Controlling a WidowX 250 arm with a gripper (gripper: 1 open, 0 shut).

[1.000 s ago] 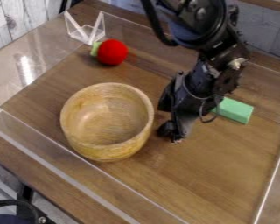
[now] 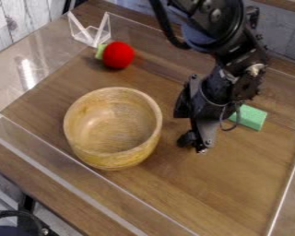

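My black gripper [image 2: 197, 129] hangs low over the wooden table, just right of a large wooden bowl [image 2: 113, 129]. Its dark fingertips are near the tabletop; whether they are open or shut, or hold anything, is hard to tell. A green block [image 2: 250, 117] lies to the right, partly behind the gripper. A red round object [image 2: 118, 55] with a green part lies at the back left.
A clear plastic stand [image 2: 91, 29] is at the back left. The table [image 2: 187, 198] is clear in front and at the left. Edges and walls border the table.
Over the last second my gripper has shifted slightly to the right, away from the bowl and toward the green block. The other objects look unmoved.
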